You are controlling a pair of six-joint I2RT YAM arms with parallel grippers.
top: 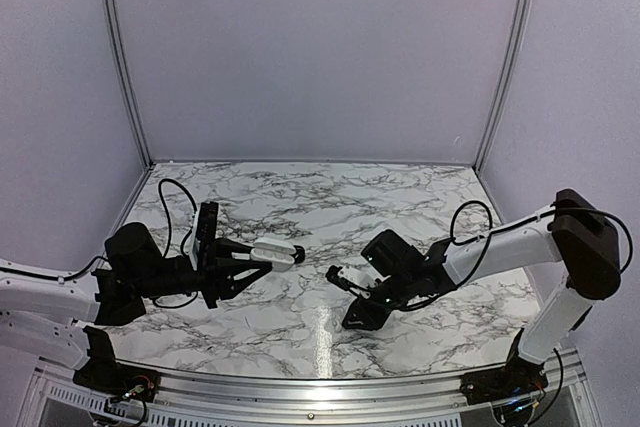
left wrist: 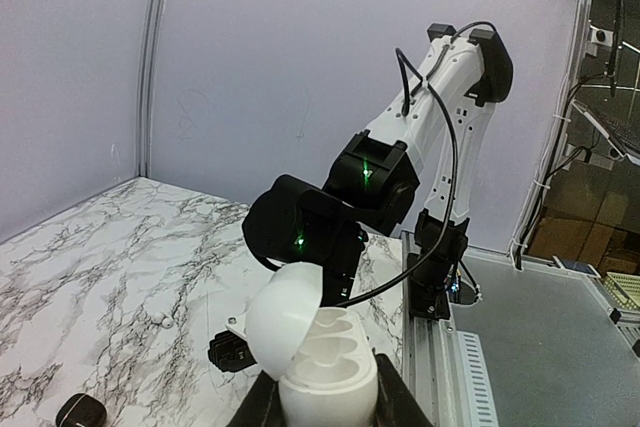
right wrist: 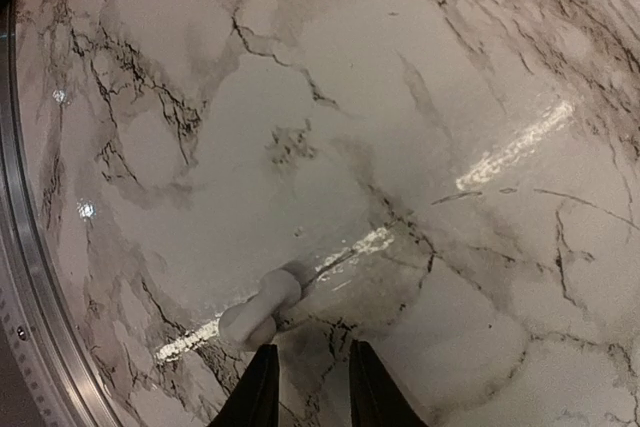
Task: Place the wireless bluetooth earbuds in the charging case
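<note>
My left gripper point(top: 262, 258) is shut on the white charging case point(left wrist: 330, 372), held above the table. Its lid point(left wrist: 285, 317) is raised, and the hollows inside show with no earbud visible in them. A white earbud point(right wrist: 262, 305) lies on the marble in the right wrist view, just ahead of the left-hand fingertip. My right gripper is open above the table, a gap between its fingertips and nothing in it. From the top, the right gripper hides the earbud.
A small dark rounded object point(left wrist: 81, 411) shows low in the left wrist view. A metal rail point(top: 310, 392) runs along the table's front edge. The back of the marble table point(top: 320, 187) is clear.
</note>
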